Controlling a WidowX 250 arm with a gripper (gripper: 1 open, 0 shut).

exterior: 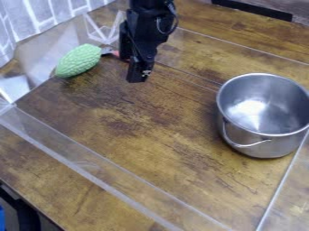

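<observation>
My black gripper [139,70] hangs over the upper middle of the wooden table; whether its fingers are open or shut is unclear. A green oval object [78,60] lies to its left. A small red item [122,57] with a pale part is mostly hidden behind the gripper. A steel pot [261,113] stands on the right.
Clear plastic sheeting [85,162] borders the table on the left and front. The middle of the wooden table [145,135] is clear. A dark edge runs along the back right.
</observation>
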